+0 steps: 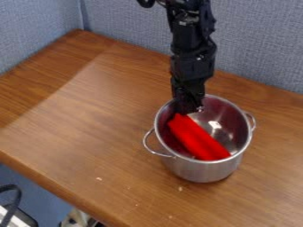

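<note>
A steel pot (206, 172) with two loop handles stands on the right half of the wooden table. A long red block (199, 139) lies in it, slanting from back left to front right. My black gripper (187, 108) reaches down from above to the back left of the pot, its tip at or inside the rim near the block's far end. It looks shut, with nothing seen between its fingers, though the tips are dark and hard to make out.
The table (83, 115) is clear to the left and has bare room to the right of the pot. A grey padded wall (249, 49) stands behind. A dark cable lies off the table at the lower left.
</note>
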